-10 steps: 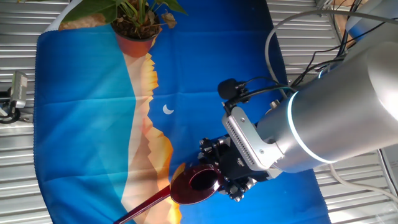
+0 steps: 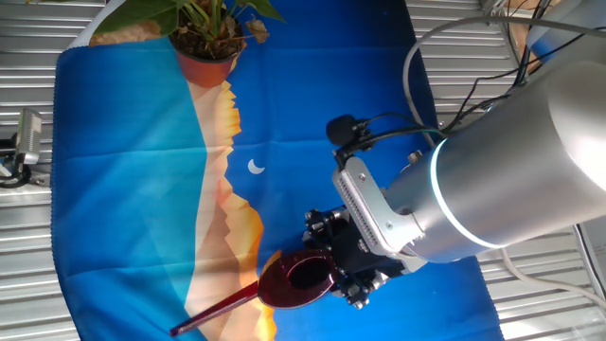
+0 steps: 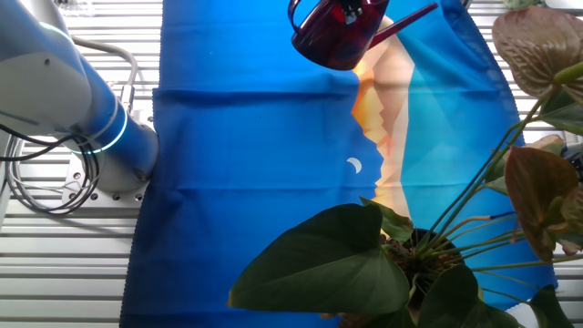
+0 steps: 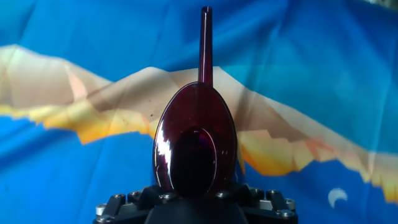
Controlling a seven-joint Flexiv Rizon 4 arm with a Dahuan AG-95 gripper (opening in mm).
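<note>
A glossy dark red watering can (image 2: 295,280) with a long thin spout (image 2: 216,311) is at the lower middle of exterior view 1. My gripper (image 2: 339,262) is at the can's rear, opposite the spout, and appears shut on it; the fingertips are hidden. From the wrist, the can (image 4: 196,112) fills the middle, its opening toward me and its spout pointing straight away. The can (image 3: 339,35) seems raised above the cloth at the top of exterior view 2, where its loop handle (image 3: 295,13) shows on the left.
A potted plant in a terracotta pot (image 2: 205,70) stands at the cloth's far end, its broad leaves (image 3: 323,264) spreading widely. The blue printed cloth (image 2: 123,180) is otherwise clear. A small camera (image 2: 28,137) sits beyond the left edge.
The arm has shifted very slightly, and the watering can with it. The spout's tip is a little higher in exterior view 1 than about a second ago. The plant has stayed still.
</note>
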